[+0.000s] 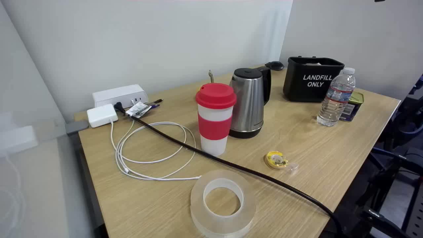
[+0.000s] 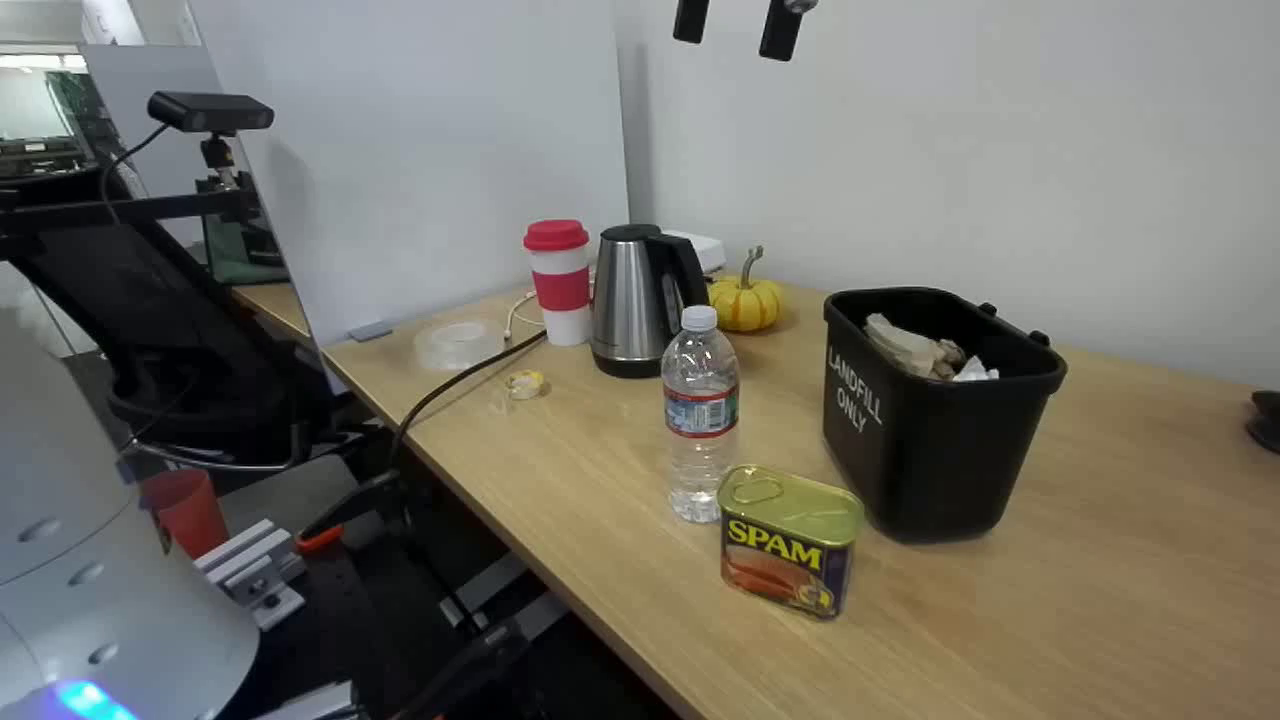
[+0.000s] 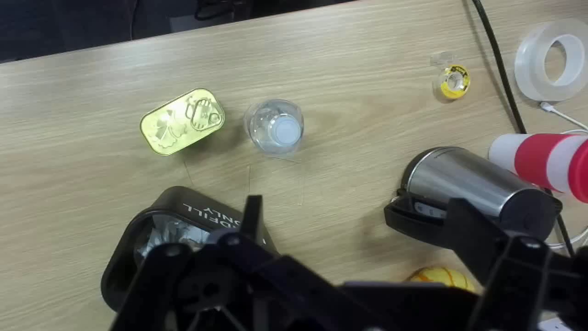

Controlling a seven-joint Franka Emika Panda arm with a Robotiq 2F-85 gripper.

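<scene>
High over the table, my gripper shows two separate fingertips against the wall, open with nothing between them. Looking down in the wrist view, its fingers are spread wide, with tabletop, the kettle's handle and part of the pumpkin behind the gap. A black bin marked "LANDFILL ONLY" holds crumpled waste. Beside it stand a clear water bottle, upright and capped, and a SPAM tin. Farther along are a steel kettle, a red-and-white cup with a red lid, and a small yellow pumpkin, mostly hidden in exterior view 1.
A large clear tape roll and a small yellow tape roll lie flat. A black cable crosses the table to its front edge. White cable loops lie near a power strip. Table beyond the bin is mostly clear.
</scene>
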